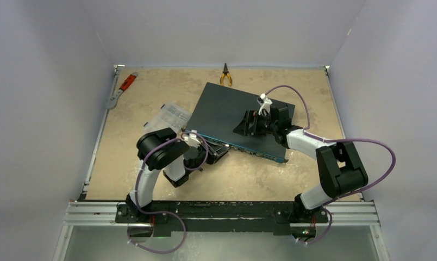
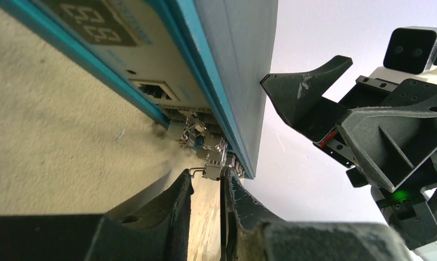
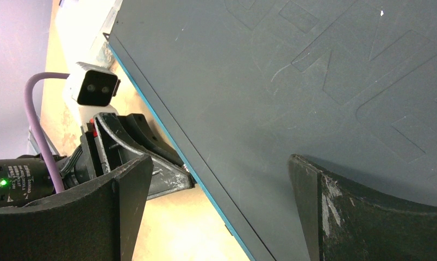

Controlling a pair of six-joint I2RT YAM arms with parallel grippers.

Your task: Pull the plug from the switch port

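Note:
The dark grey switch [image 1: 227, 111] lies slanted on the bench, its teal-edged port side facing the arms. In the left wrist view, several metal plugs sit along that port side. The nearest plug [image 2: 212, 172], silvery with a thin wire latch, shows right at the tips of my left gripper. Its two fingers stand a narrow gap apart; whether either one touches the plug is unclear. Over the switch's top face, my right gripper is wide open with nothing between its fingers.
A clear plastic case [image 1: 173, 116] rests left of the switch. Pliers [image 1: 225, 75] lie behind it, and a red-handled tool [image 1: 122, 90] is at the back left. An empty port [image 2: 154, 91] shows nearer the left wrist camera. The bench before the switch is bare.

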